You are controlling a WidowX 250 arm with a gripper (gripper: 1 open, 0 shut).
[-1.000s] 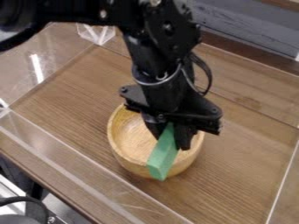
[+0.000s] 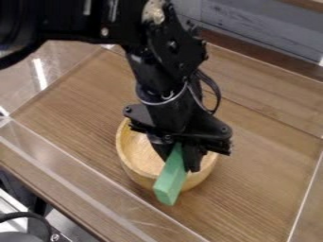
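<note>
My black gripper (image 2: 183, 146) hangs over a round tan wooden bowl (image 2: 136, 158), shut on a light green block (image 2: 171, 180) that points down and toward the front. The block reaches over the bowl's near side. The fingertips are mostly hidden by the gripper's body, as is the back of the bowl.
The wooden table (image 2: 252, 198) is bare to the right and at the back left. A grey ledge (image 2: 259, 33) runs along the back right. Clear plastic edging lines the left and front, with cables at the bottom left.
The gripper and the green block have shifted slightly left and toward the front, with the block's lower end a little lower in view.
</note>
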